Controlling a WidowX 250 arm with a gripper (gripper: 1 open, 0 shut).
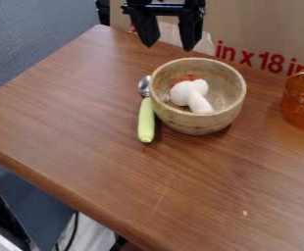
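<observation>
My black gripper [170, 35] hangs at the top of the view, above and behind a light wooden bowl [197, 119], open with a gap between its two fingers. Inside the bowl lie a white mushroom-like object [194, 98] and something orange-red behind it. A metal spoon with a long pale green handle [145, 122] lies on the table just left of the bowl, partly hidden by the bowl.
An orange translucent container [301, 106] stands at the right edge. A cardboard sheet [260, 34] stands along the back. The left and front of the wooden table [76, 137] are clear.
</observation>
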